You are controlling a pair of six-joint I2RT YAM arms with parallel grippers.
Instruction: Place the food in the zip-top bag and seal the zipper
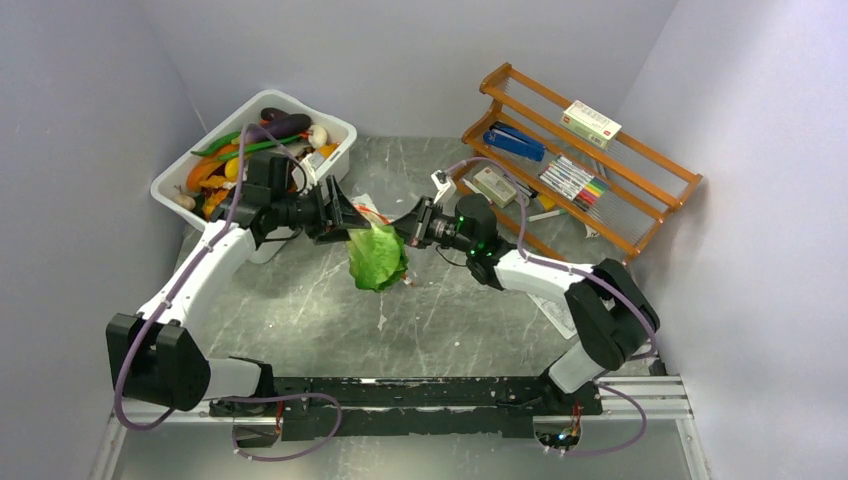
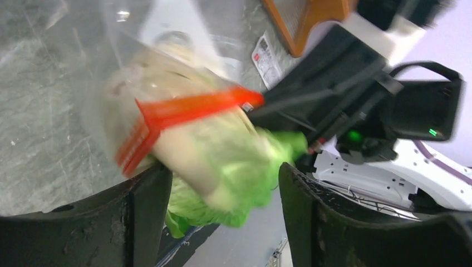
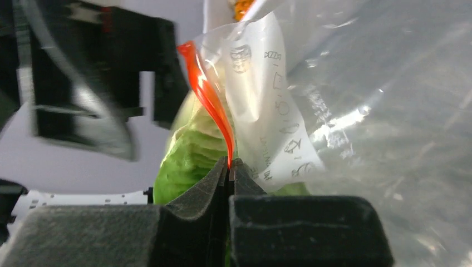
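Observation:
The green lettuce (image 1: 376,260) hangs at the bag's mouth between both arms. Its pale base is inside the clear bag (image 3: 384,111), while the leaves (image 2: 222,189) stick out past the orange zipper (image 2: 195,110). In the left wrist view, my left gripper has its fingers spread, with the lettuce blurred just beyond and between them and clear of both pads. My right gripper is shut on the zipper edge of the bag. How deep the base sits in the bag is blurred.
A white bin (image 1: 345,135) of several vegetables stands behind the left arm. At the back right is a wooden rack (image 1: 640,150) holding boxes, pens and a blue stapler (image 1: 515,142). The table's front middle (image 1: 320,340) is bare.

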